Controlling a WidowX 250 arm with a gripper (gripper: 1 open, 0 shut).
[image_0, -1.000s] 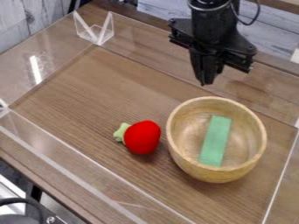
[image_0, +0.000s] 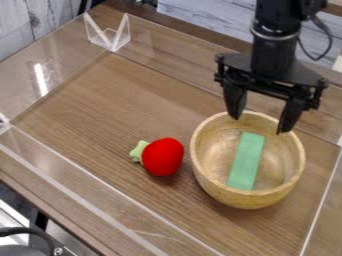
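Observation:
My black gripper (image_0: 261, 110) hangs open above the back of a cream bowl (image_0: 274, 190), its two fingers spread to either side with nothing between them. A mint-green rectangular block (image_0: 245, 160) lies inside the bowl. A red strawberry-like toy (image_0: 162, 157) with a green top lies on the wooden table (image_0: 80, 130), just left of the bowl.
A small clear wire-like object (image_0: 107, 30) stands at the back left. The left and middle of the table are clear. A dark cable (image_0: 27, 234) shows at the front left corner.
My gripper has come down and toward the camera, nearer the bowl's back rim, and its fingers show more fully. The bowl, block and red toy have not moved.

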